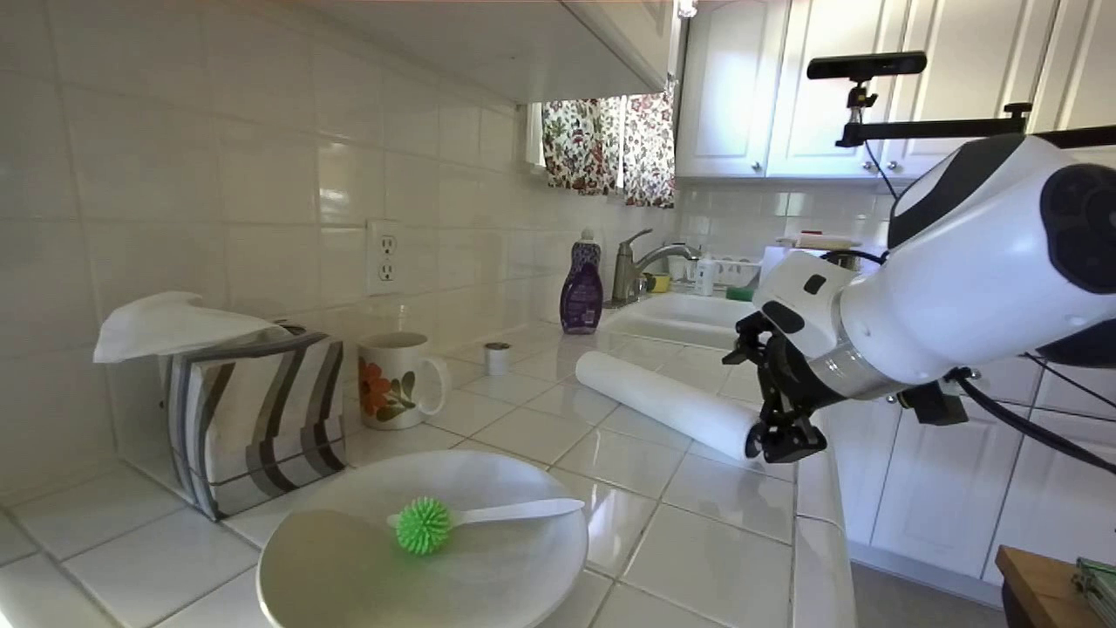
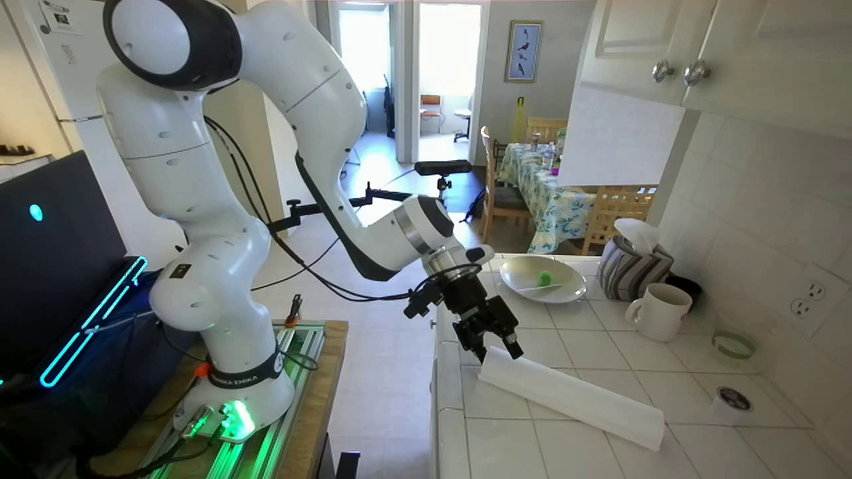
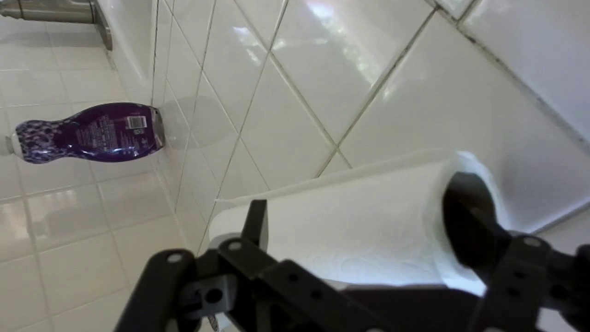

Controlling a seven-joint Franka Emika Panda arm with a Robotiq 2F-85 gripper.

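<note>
A white paper roll lies on its side on the tiled counter. My gripper is open at the roll's near end, with no grip on it. In the wrist view, one finger stands over the paper's side, while the other reaches toward the dark hollow core. Whether that fingertip is inside the core or only in front of it, I cannot tell. In exterior view 1 the lower finger covers the roll's open end.
A white bowl holds a green scrub brush. Beside it are a striped tissue box and a flowered mug. A small white cup, a purple soap bottle and the sink lie farther along.
</note>
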